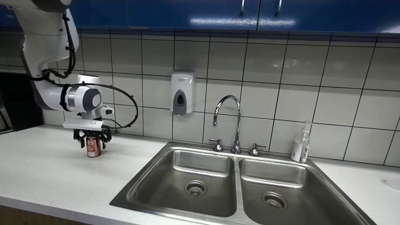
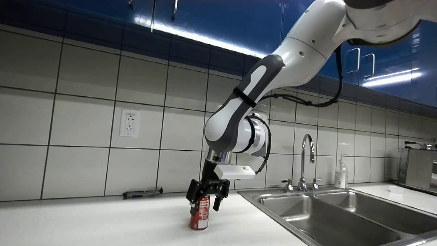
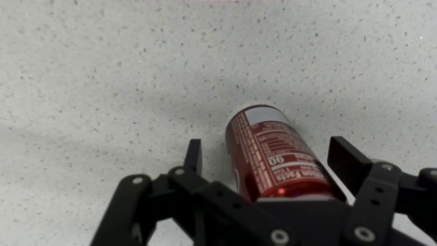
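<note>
A small red can (image 1: 93,147) stands upright on the white counter, left of the sink. My gripper (image 1: 93,144) is lowered over its top, with one finger to either side. In the wrist view the can (image 3: 274,149) sits between the spread fingertips, and counter shows in a gap on each side, so the gripper is open. The second exterior view has the same can (image 2: 200,214) under the gripper (image 2: 205,207); its top is partly hidden by the fingers.
A double steel sink (image 1: 237,187) with a tall faucet (image 1: 238,127) lies to the right. A soap bottle (image 1: 301,146) stands behind it. Against the wall lies a dark, slim object (image 2: 142,193). Counter around the can is clear.
</note>
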